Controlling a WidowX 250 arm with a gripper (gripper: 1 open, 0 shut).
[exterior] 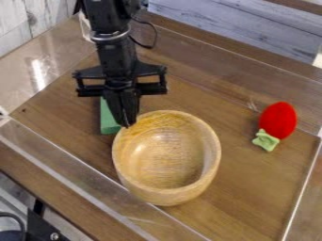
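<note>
My black gripper [123, 115] points down, its fingers shut with nothing visible between them, beside the upper left rim of a wooden bowl [165, 179]. A green block [108, 122] sits left of the fingertips, partly hidden behind the gripper and bowl.
At the right of the wooden table [258, 198] lie a red egg-shaped object [278, 120] and a small light-green piece [265, 140]. A metal rail runs along the left front edge. The back middle and front right of the table are clear.
</note>
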